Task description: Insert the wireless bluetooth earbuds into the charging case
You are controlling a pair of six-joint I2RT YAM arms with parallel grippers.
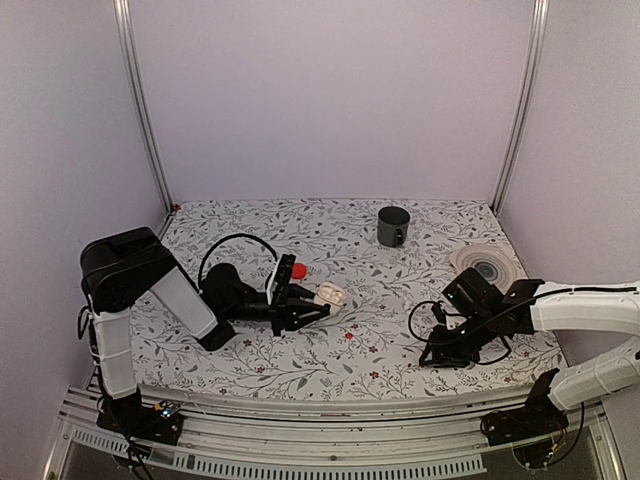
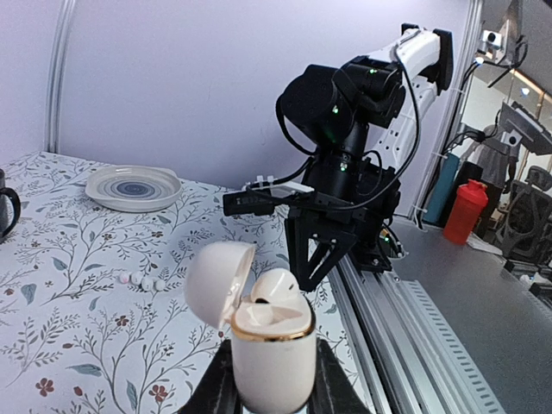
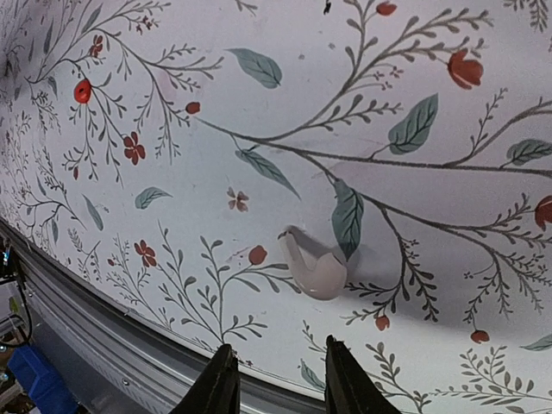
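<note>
The white charging case (image 2: 274,362) is upright in my left gripper (image 1: 312,310), which is shut on it; its lid (image 2: 211,280) stands open and a white piece, seemingly an earbud (image 2: 274,286), shows inside. In the right wrist view a white earbud (image 3: 319,274) lies on the patterned table, just beyond the open fingers of my right gripper, which has nothing between them. In the top view that gripper is low over the front right of the table.
A dark mug (image 1: 393,225) stands at the back, a plate (image 2: 134,181) at the right, and a red round object (image 1: 298,271) behind my left gripper. The table's front edge is close to my right gripper. The middle is mostly clear.
</note>
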